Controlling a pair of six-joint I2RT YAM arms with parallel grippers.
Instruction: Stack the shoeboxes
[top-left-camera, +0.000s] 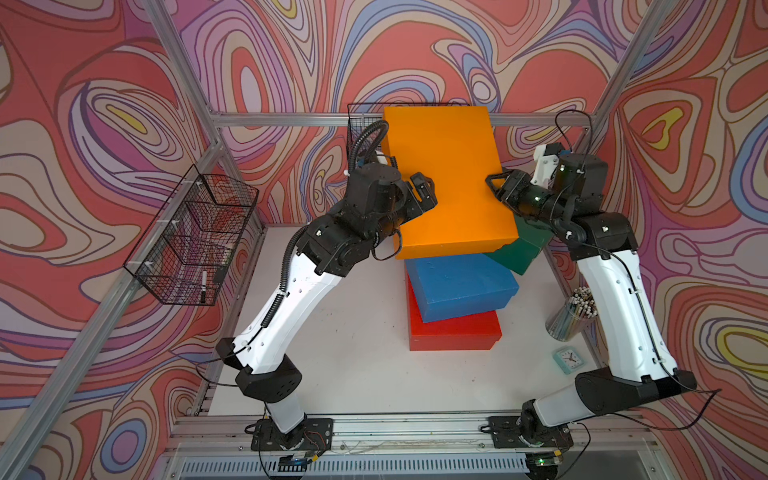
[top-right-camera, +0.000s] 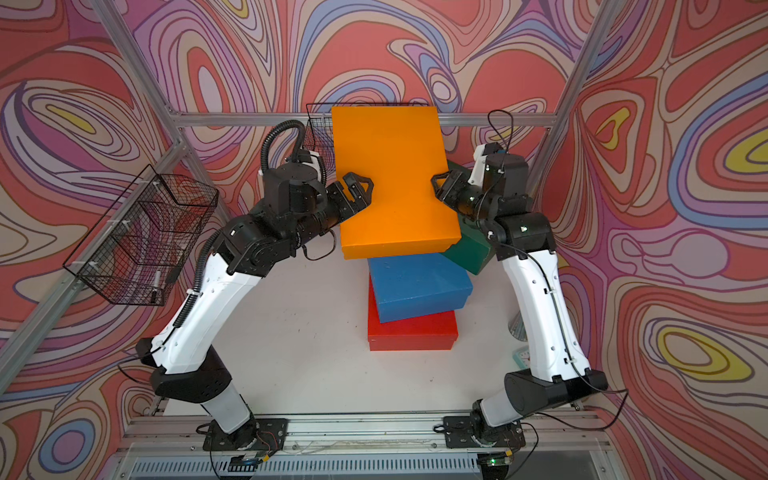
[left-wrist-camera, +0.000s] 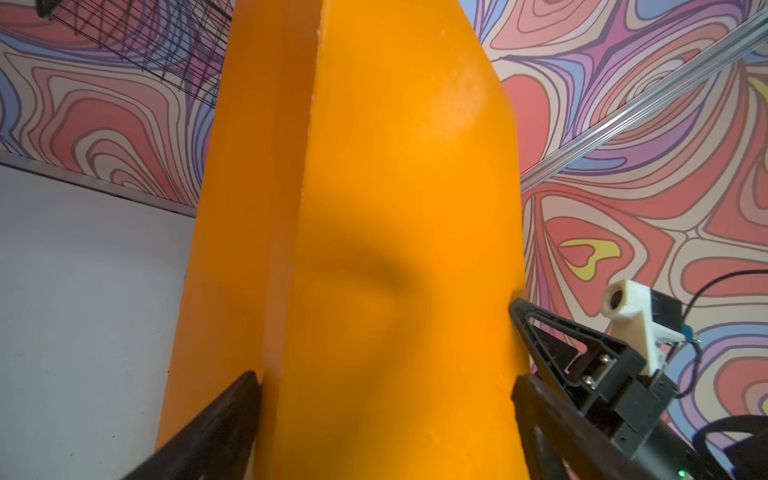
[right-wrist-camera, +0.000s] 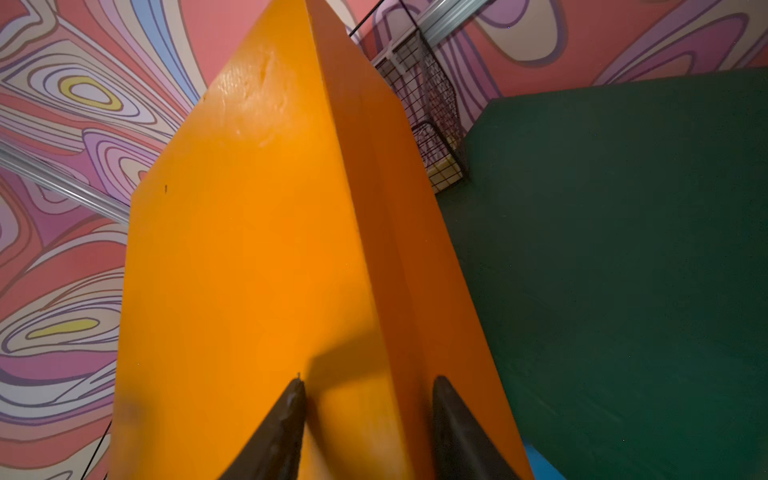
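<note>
A large orange shoebox (top-left-camera: 452, 184) hangs above the other boxes, between my two arms. My right gripper is shut on its right edge. My left gripper stands open at the left side, the box's edge between its widely spread fingers. Below, a blue shoebox (top-left-camera: 464, 288) lies turned at an angle on a red shoebox (top-left-camera: 454, 332). Behind it to the right, a green shoebox (top-left-camera: 518, 249) shows only partly in the top views; its large dark face fills the right of the right wrist view. How the green box rests is hidden by the orange one.
Wire baskets hang at the left (top-left-camera: 192, 236) and at the back. On the right of the table stand a cup of thin sticks (top-left-camera: 572, 313) and a small clock (top-left-camera: 569, 359). The table's left half (top-left-camera: 328, 320) is bare.
</note>
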